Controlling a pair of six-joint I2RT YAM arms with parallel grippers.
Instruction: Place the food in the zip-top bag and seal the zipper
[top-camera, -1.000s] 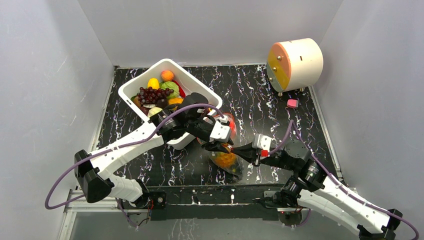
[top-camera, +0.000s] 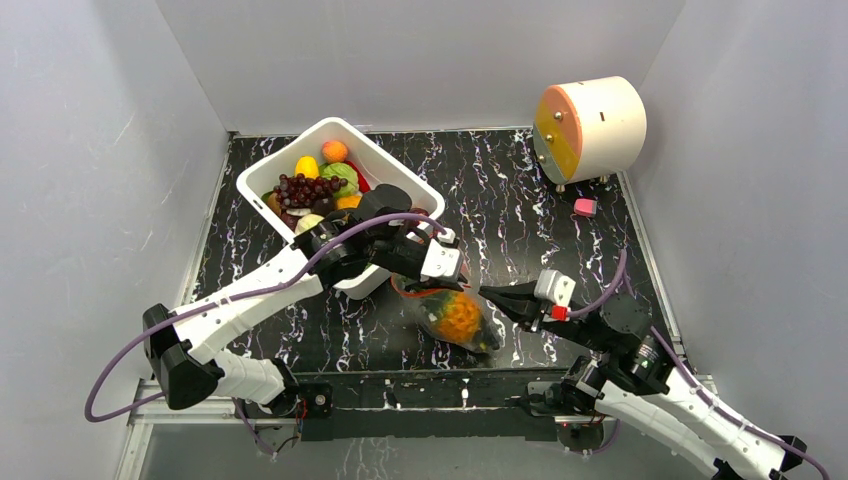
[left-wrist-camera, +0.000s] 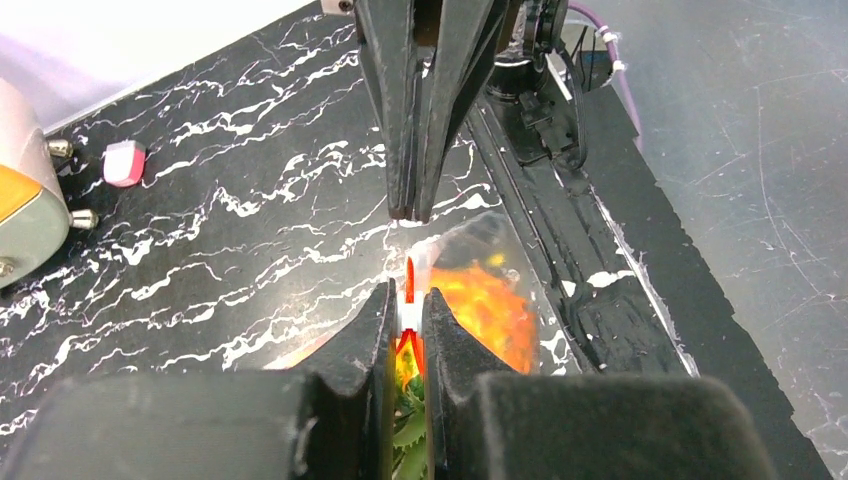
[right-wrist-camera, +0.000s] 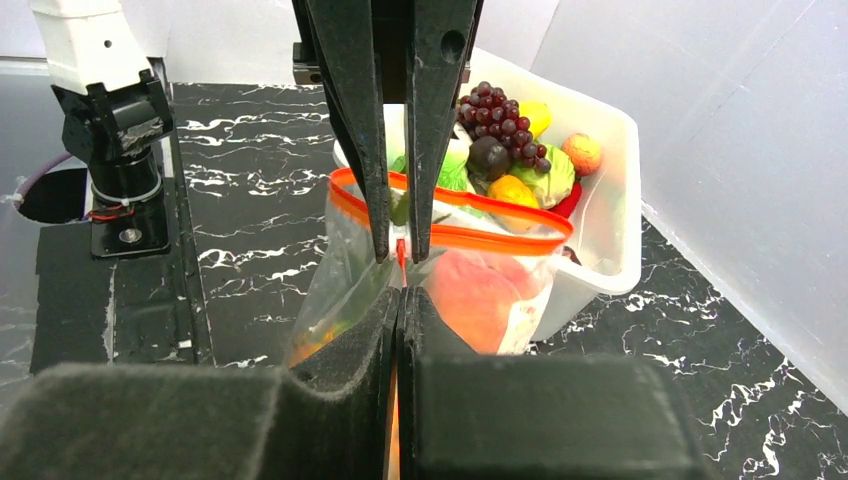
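Note:
A clear zip top bag (right-wrist-camera: 330, 290) with an orange zipper rim (right-wrist-camera: 490, 240) holds orange food (top-camera: 459, 318), a red item and green leaves (left-wrist-camera: 411, 428). In the right wrist view its mouth gapes as a loop on both sides of my left gripper. The left fingers are shut on a small white piece with red bits (left-wrist-camera: 408, 316) at the bag's rim, apparently the zipper slider. My right gripper is shut, a short gap away from that piece, and nothing shows between its fingertips. The left arm hides part of the bag from above.
A white bin (top-camera: 405, 185) of fruit and vegetables stands at the back left, close to the bag. At the back right sit a cream rounded cabinet (top-camera: 612, 120) and a small pink block (top-camera: 585, 207). The counter between them is clear.
My right gripper has drawn back to the right, from against the left fingertips to a short distance off. The lower bag has shifted slightly to the right. The left arm has hardly moved.

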